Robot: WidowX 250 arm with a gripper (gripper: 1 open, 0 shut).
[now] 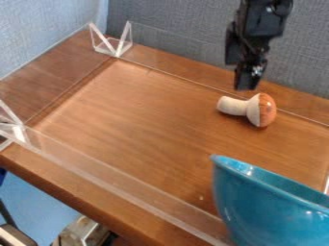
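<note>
My black gripper [247, 63] hangs high at the back of the table, above and slightly behind a small toy mushroom [260, 110], its fingers apart with nothing seen between them. The mushroom lies on its side on the wooden table, white stem to the left and orange cap to the right.
A large blue bowl [267, 202] fills the lower right foreground. Clear plastic walls edge the wooden table [135, 120], with white brackets at the back left and left front. The middle and left of the tabletop are free. A grey padded wall stands behind.
</note>
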